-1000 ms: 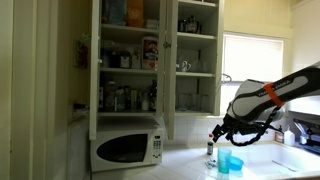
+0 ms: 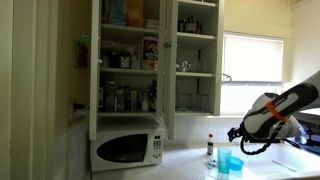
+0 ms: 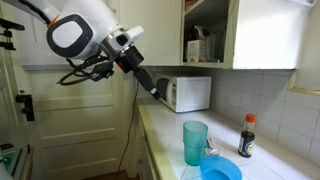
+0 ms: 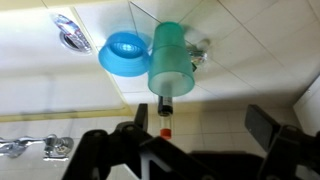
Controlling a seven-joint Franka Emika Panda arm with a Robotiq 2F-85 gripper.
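A teal cup (image 3: 195,143) stands on the counter, and a blue bowl (image 3: 221,169) sits close beside it. Just past them is a dark sauce bottle (image 3: 247,136) with a red cap, upright near the tiled wall. My gripper is open, its dark fingers wide apart at the lower part of the wrist view. From above, the cup (image 4: 171,66) and bowl (image 4: 125,53) appear beyond the fingers, touching neither. The bottle (image 4: 165,122) shows in the gap between the fingers, with no contact visible. In exterior view 2 the gripper hangs above the counter.
A small shiny item (image 3: 210,147), unclear in kind, lies by the cup. The white microwave (image 2: 127,147) stands farther along the counter, below open shelves (image 2: 130,70). A sink drain (image 4: 73,38) and a faucet (image 4: 55,147) show at the wrist view's left.
The cup, bowl and bottle have stayed put.
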